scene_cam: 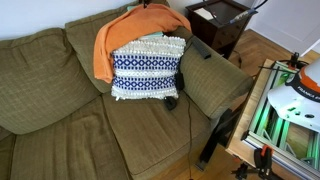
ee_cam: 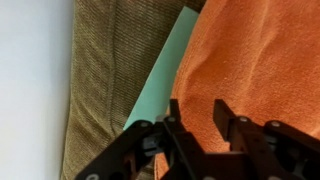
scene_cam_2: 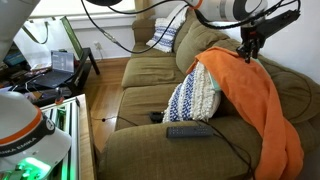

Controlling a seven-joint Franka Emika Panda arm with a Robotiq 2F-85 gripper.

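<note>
An orange cloth (scene_cam: 128, 33) is draped over the sofa back and the top of a blue-and-white patterned cushion (scene_cam: 147, 68). In exterior view 2 the cloth (scene_cam_2: 262, 100) hangs down in folds over the seat's end. Just above the cloth's upper part is my gripper (scene_cam_2: 268, 36), its fingers spread apart. From the wrist, the two dark fingertips of my gripper stand apart over the orange cloth (ee_cam: 265, 60), with cloth visible in the gap. Whether they touch it I cannot tell. A pale green piece (ee_cam: 160, 75) shows along the cloth's edge.
The brown sofa (scene_cam: 145, 130) has a broad clear seat. A dark remote (scene_cam_2: 190, 131) and a cable lie near the cushion. The base of my arm (scene_cam_2: 25, 130) stands on a table at the left in exterior view 2. A dark side table (scene_cam: 222, 28) is beside the sofa's far arm.
</note>
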